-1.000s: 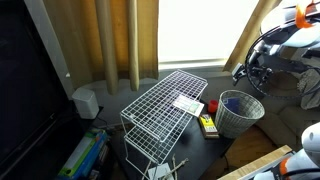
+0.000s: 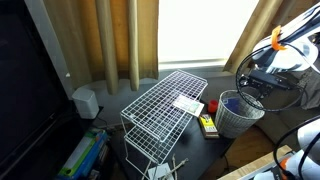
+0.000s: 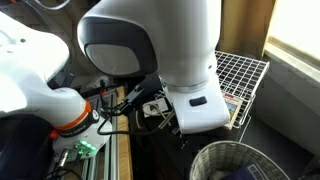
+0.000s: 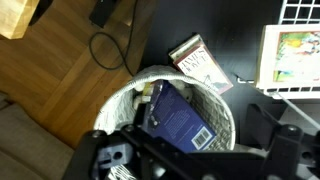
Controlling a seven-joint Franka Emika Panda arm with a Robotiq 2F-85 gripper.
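Note:
A white woven basket (image 4: 222, 101) holds a dark blue book (image 4: 176, 112) with a barcode label, lying tilted inside. My gripper is open over the basket, its dark fingers spread to either side of the book in the wrist view. Nothing shows gripped between them, though how far above the book they hang is hard to judge. In exterior view 1 the arm reaches in from the right above the basket (image 2: 236, 125), with blue showing inside. The arm's body hides much of exterior view 2, where the basket's rim (image 3: 205, 158) shows at the bottom.
Beside the basket on the dark table lie a small book (image 2: 208, 126) and a red object (image 2: 213, 106). A white wire rack (image 2: 150, 105) stands to the left, with a picture book (image 2: 187, 104) on it. Cables and a wooden table edge (image 2: 250, 170) lie near the front.
Over the last second my gripper has come down toward the basket. The basket, the rack and the things on the table look unmoved.

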